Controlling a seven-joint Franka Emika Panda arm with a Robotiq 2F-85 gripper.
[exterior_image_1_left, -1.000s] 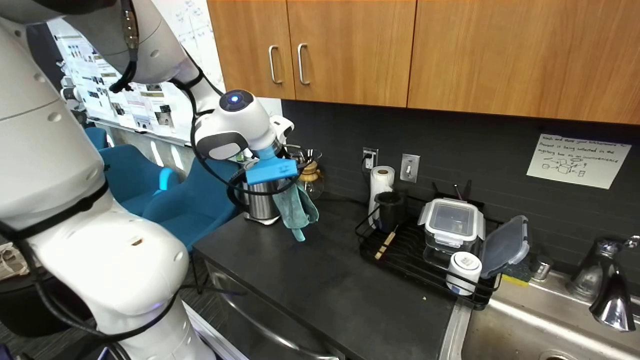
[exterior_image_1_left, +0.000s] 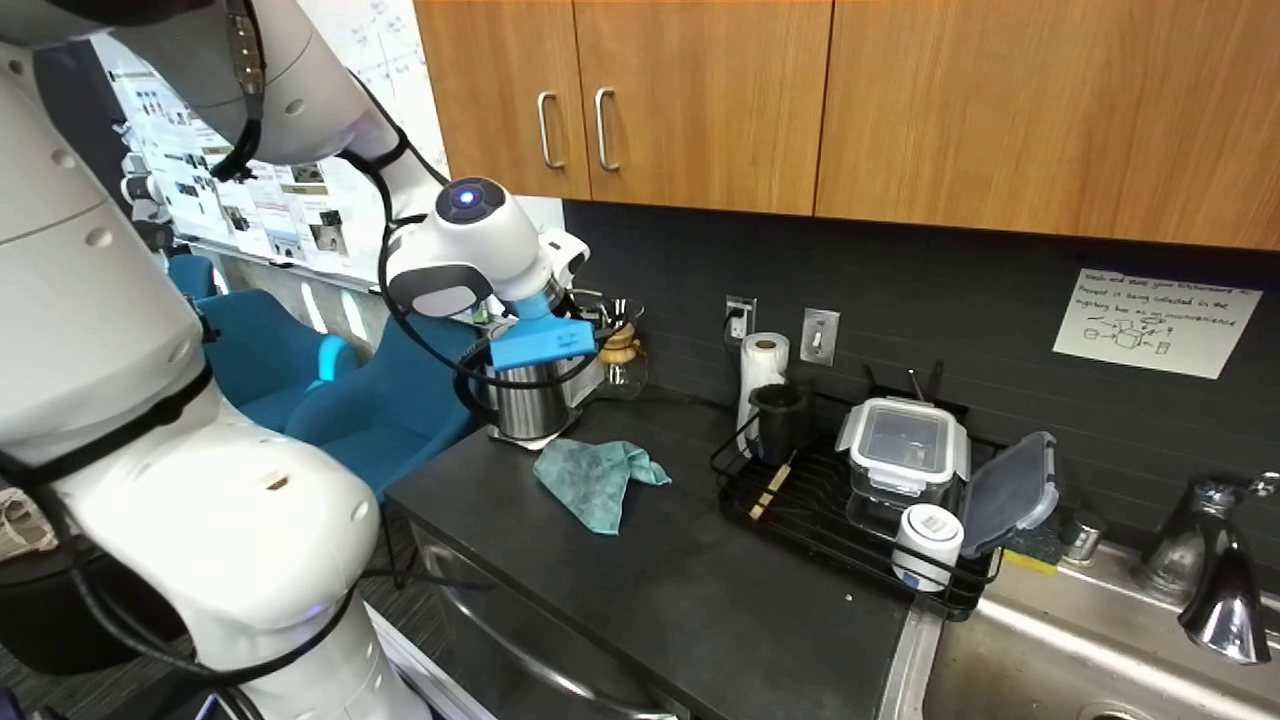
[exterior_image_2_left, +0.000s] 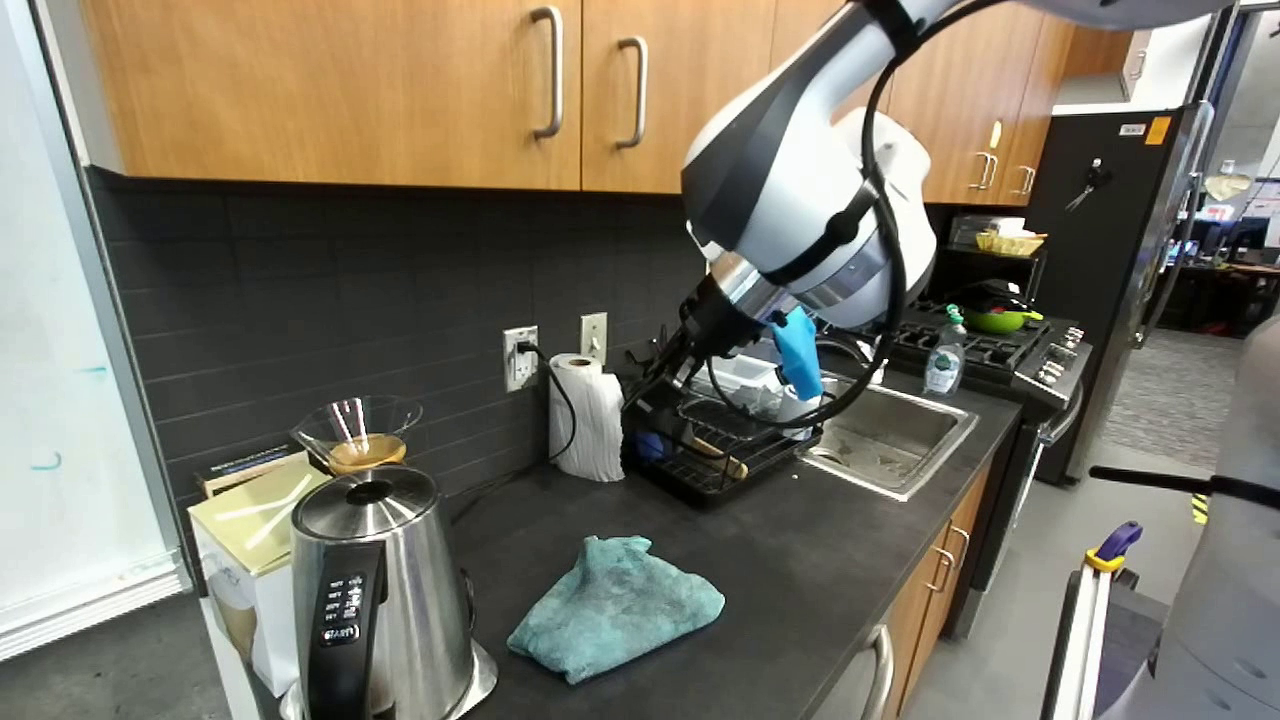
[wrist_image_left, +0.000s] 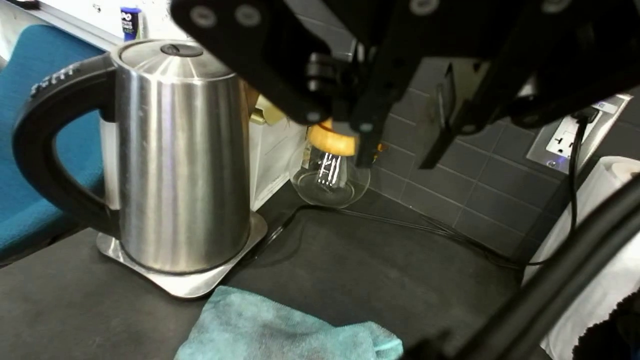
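Observation:
A crumpled teal cloth (exterior_image_1_left: 600, 478) lies on the dark counter, below and apart from my gripper. It rests near the kettle (exterior_image_2_left: 384, 576), and its upper part shows at the bottom of the wrist view as a teal cloth (wrist_image_left: 270, 330). My gripper hangs above the counter; in the wrist view its dark fingers (wrist_image_left: 364, 144) stand apart, part way open, holding nothing. In exterior view 1 the fingers are mostly hidden behind the blue piece at the wrist.
The steel kettle stands left of the cloth, with a glass carafe (wrist_image_left: 330, 180) behind it. Right of the cloth are a paper towel roll (exterior_image_1_left: 762, 378) and a loaded dish rack (exterior_image_1_left: 816, 504), then the sink (exterior_image_1_left: 1032, 636). Open counter (exterior_image_1_left: 720, 612) lies in front.
A second ago the teal cloth hung from my gripper in front of the kettle. Now it has dropped onto the counter, free of the fingers, while the arm has barely moved.

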